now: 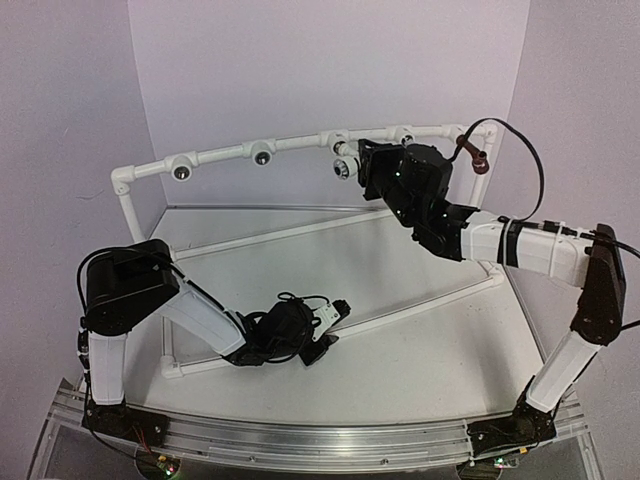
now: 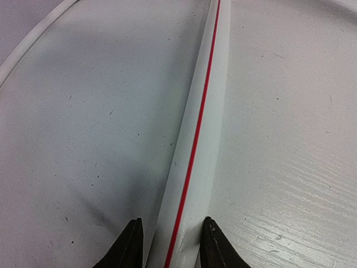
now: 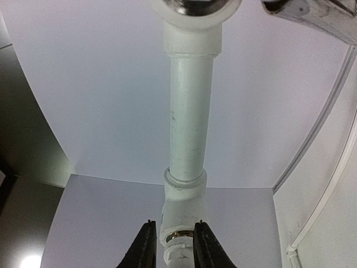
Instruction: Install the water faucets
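Note:
A white faucet (image 1: 346, 166) with a dark round end stands just below the third tee (image 1: 334, 138) of the upper pipe. My right gripper (image 1: 364, 168) is at its right side. In the right wrist view, a white fitting (image 3: 179, 254) with a brass-coloured ring lies between the right gripper's fingers (image 3: 148, 245); whether both press on it does not show. My left gripper straddles the low front pipe (image 2: 192, 167), which bears a red line. Its right finger appears to touch the pipe, while a narrow gap shows on the other side.
Two tees with dark openings (image 1: 181, 170) are on the upper pipe at left, and another tee (image 1: 403, 137) is right of the faucet. A brown faucet (image 1: 478, 158) hangs at far right. White floor (image 1: 450, 345) around the frame is clear.

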